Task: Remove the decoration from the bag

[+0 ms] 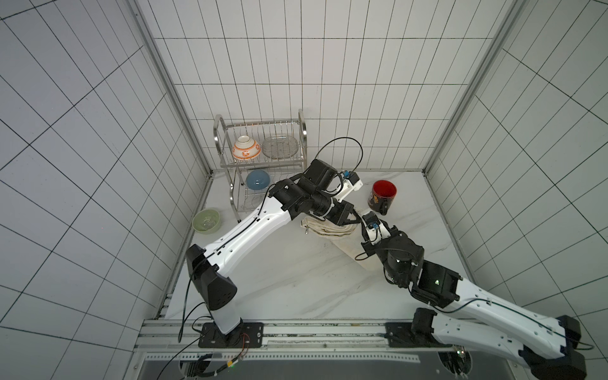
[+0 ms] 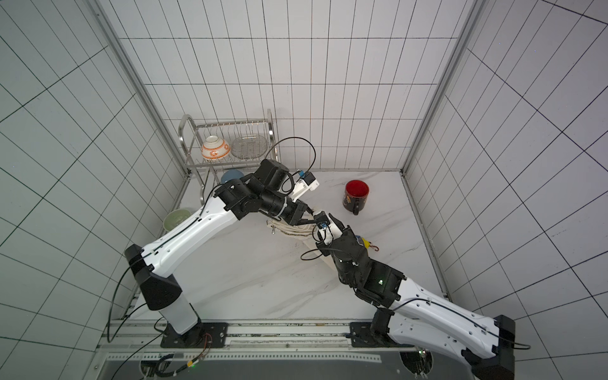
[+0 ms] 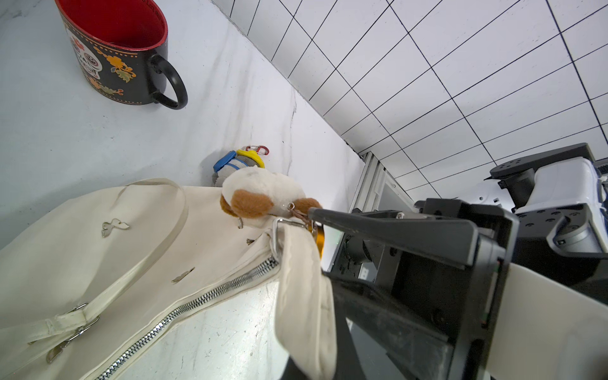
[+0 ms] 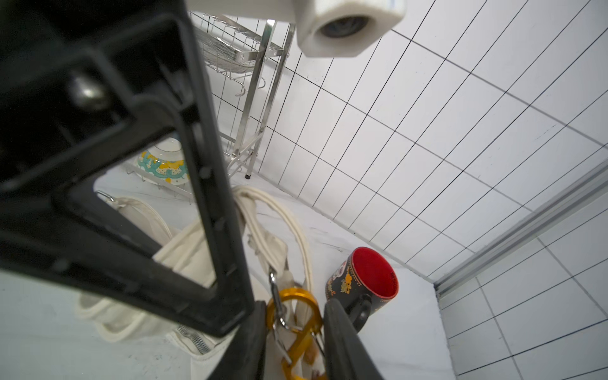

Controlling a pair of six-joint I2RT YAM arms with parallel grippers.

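Observation:
The cream bag (image 3: 126, 253) lies on the table beneath both grippers. A plush decoration (image 3: 259, 193), white and brown, hangs at the bag's strap beside a blue and yellow piece (image 3: 231, 161). My left gripper (image 1: 354, 221) is shut at the strap end; its tips are largely hidden by the strap in the left wrist view. In the right wrist view, my right gripper has its fingers either side of a gold carabiner (image 4: 294, 294), linked to silver hardware on the strap; whether it grips it I cannot tell.
A black and red mug (image 1: 382, 196) stands behind the bag on the right. A metal rack (image 1: 221, 136) with dishes stands at the back left, a green bowl (image 1: 206, 220) left of it. The front of the table is fairly clear. Tiled walls enclose the sides and back.

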